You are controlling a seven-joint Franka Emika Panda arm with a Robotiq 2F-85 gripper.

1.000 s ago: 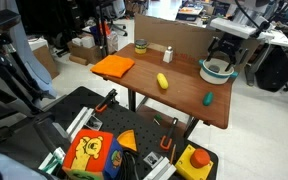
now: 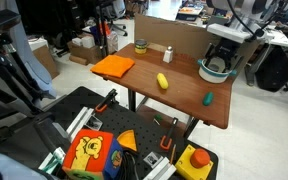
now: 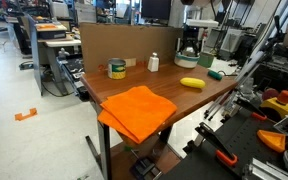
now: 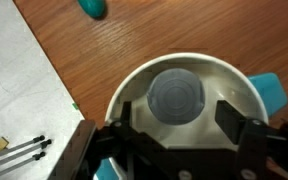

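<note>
A teal-handled pot (image 2: 215,73) with a pale interior stands at the far right part of the wooden table. Inside the pot, the wrist view shows a grey, round-topped object (image 4: 176,95); what it is below its top cannot be seen. My gripper is open over the pot, its dark fingers standing apart on the left and right of the grey top. Whether they touch it is unclear. Beside the pot on the table lies a dark green object (image 2: 208,98), and a yellow one (image 2: 162,80) rests farther left.
An orange cloth (image 3: 137,110) covers the table's left end. Along the back stand a can (image 3: 116,68) and a small white bottle (image 3: 152,62), before a cardboard panel (image 3: 134,42). Bare wood (image 2: 181,90) lies between the yellow and green objects.
My gripper has come down slightly toward the pot. The pot and the other objects on the table stay where they were.
</note>
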